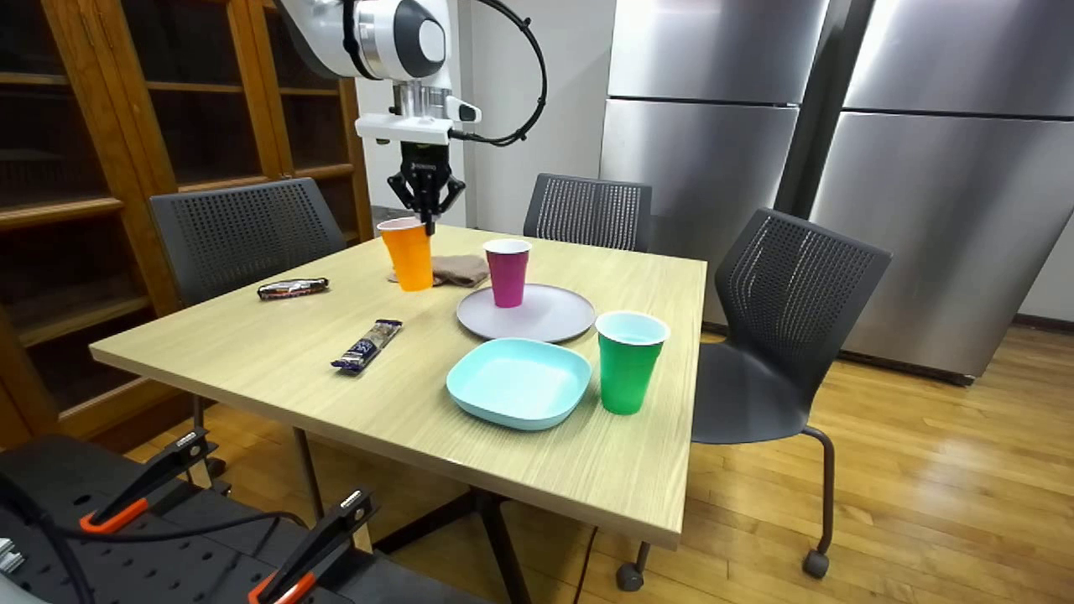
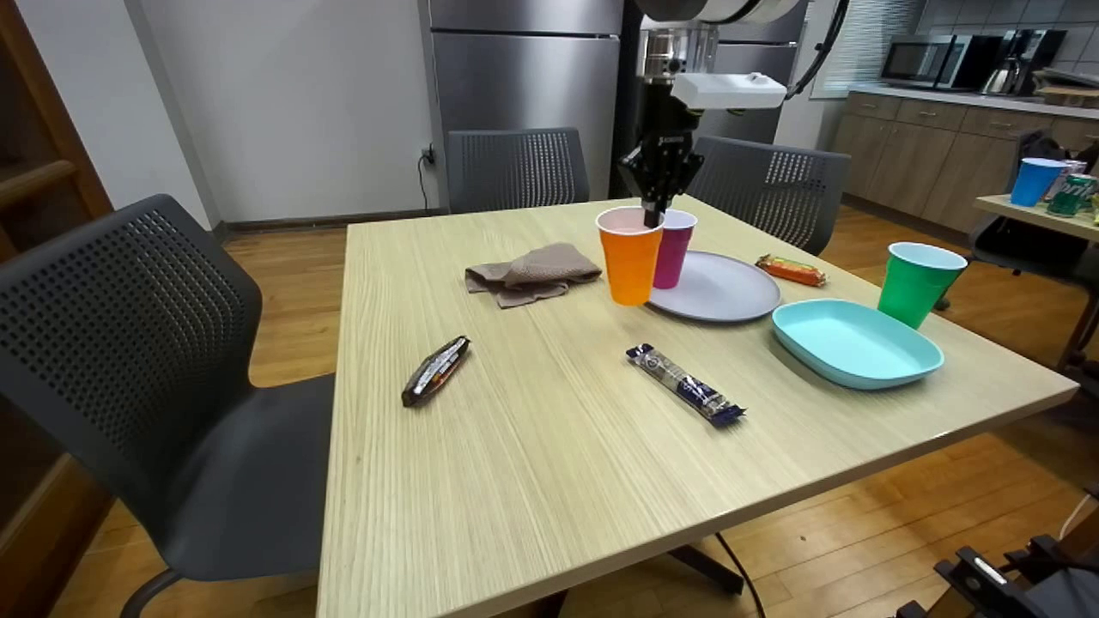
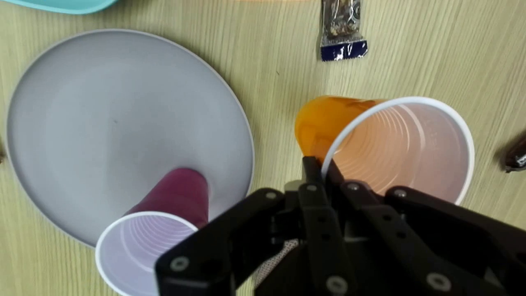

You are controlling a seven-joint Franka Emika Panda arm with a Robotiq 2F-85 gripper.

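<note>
My gripper is shut on the rim of the orange cup, one finger inside the cup and one outside. In exterior view 2 the orange cup hangs slightly tilted near the left edge of the grey plate. A purple cup stands upright on that plate; in the wrist view the purple cup is left of my gripper, partly covered by it. Beyond the plate, a green cup stands on the table beside a turquoise dish.
A brown cloth lies on the table behind the orange cup. Wrapped bars lie about: a blue-ended one, a dark one and an orange one. The table's front left area is clear.
</note>
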